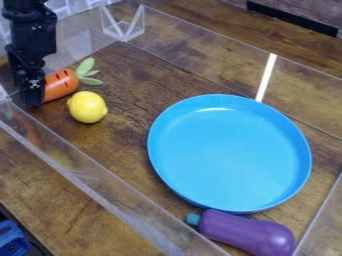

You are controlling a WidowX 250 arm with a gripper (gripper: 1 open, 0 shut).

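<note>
My gripper (27, 70) is at the upper left, over the clear wall of the enclosure, beside an orange carrot (59, 86) with green leaves. Its fingertips are dark and partly hard to make out; nothing shows held between them. A yellow lemon (87, 107) lies just right of and below the carrot.
A large blue plate (229, 153) fills the right middle of the wooden floor. A purple eggplant (247, 233) lies at the bottom right. Clear walls border the area. A blue object (11, 240) sits outside at the lower left. The upper middle is clear.
</note>
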